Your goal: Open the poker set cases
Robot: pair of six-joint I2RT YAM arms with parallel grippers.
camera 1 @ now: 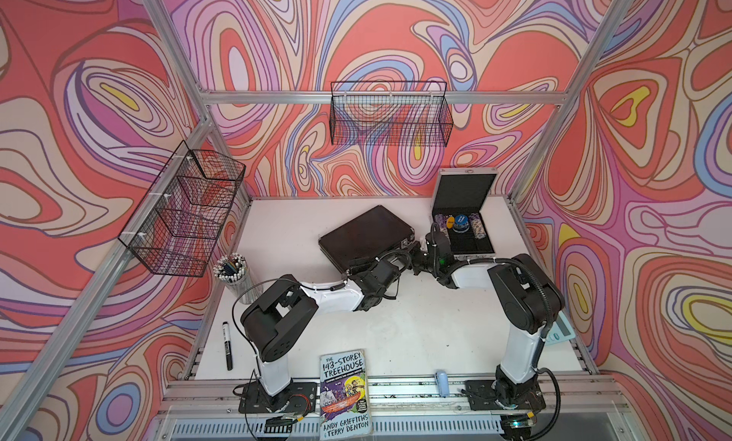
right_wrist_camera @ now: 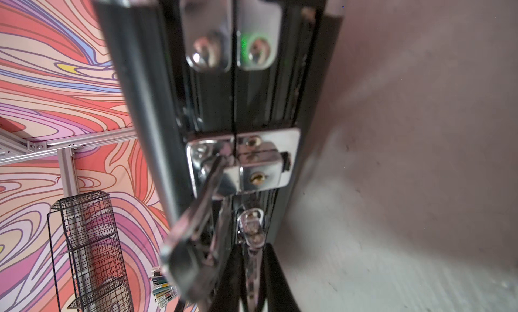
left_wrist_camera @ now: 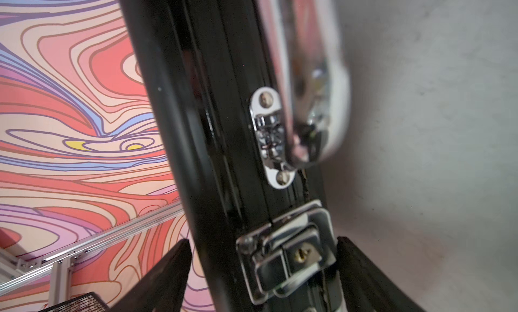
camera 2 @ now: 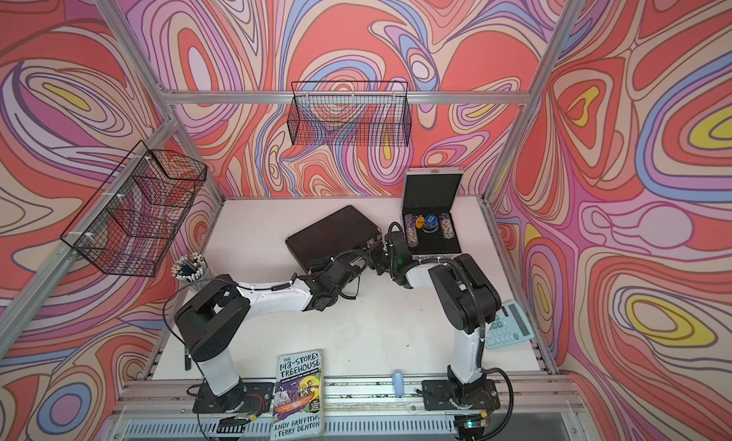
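Note:
A closed dark case lies angled on the white table. Behind the right arm, a second case stands with its lid up and chips inside. My left gripper is part open at the closed case's front, its fingers on either side of a silver latch. The case's metal handle is just beside that latch. In the right wrist view, my right gripper is shut low in the frame, close to the handle's mount and below another latch; a blurred metal piece rises there.
A pen cup stands at the left and a marker lies in front of it. A book lies at the front edge, a calculator at the right. At the table's front middle is a small pale blue object.

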